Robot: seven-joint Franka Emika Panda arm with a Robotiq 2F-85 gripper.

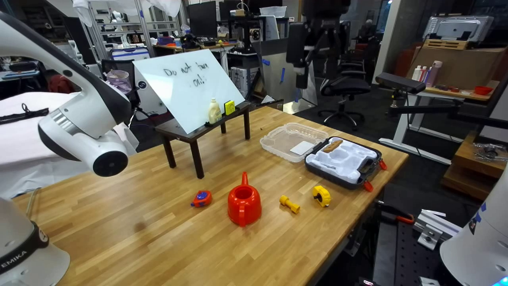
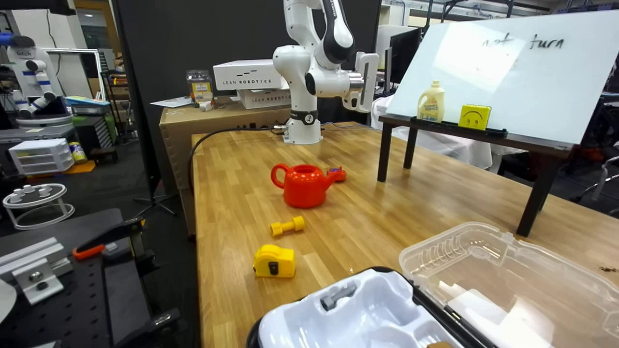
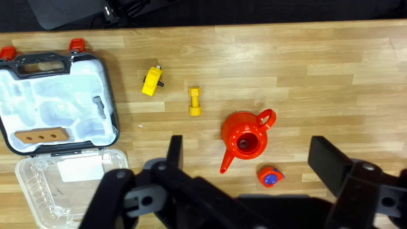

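My gripper stands open, high above the table, with nothing between its wide-spread fingers. Below the gap, in the wrist view, is a red watering can (image 3: 244,133) with its handle toward the upper right. Near its spout lies a small red toy tape measure (image 3: 269,177) with a blue disc. A yellow toy bolt (image 3: 195,101) lies by itself to the can's upper left. Farther left is a yellow tape measure (image 3: 152,80). In exterior view 1 the gripper (image 1: 312,71) hangs at the top, clear of every object.
An open toolbox (image 3: 57,91) holds a grey bolt (image 3: 99,107) and a brown strip with holes (image 3: 41,135); its clear lid (image 3: 42,190) lies folded back. A whiteboard (image 1: 190,85) leans on a dark stand (image 1: 195,157). Another arm (image 2: 302,98) stands at the table's far end.
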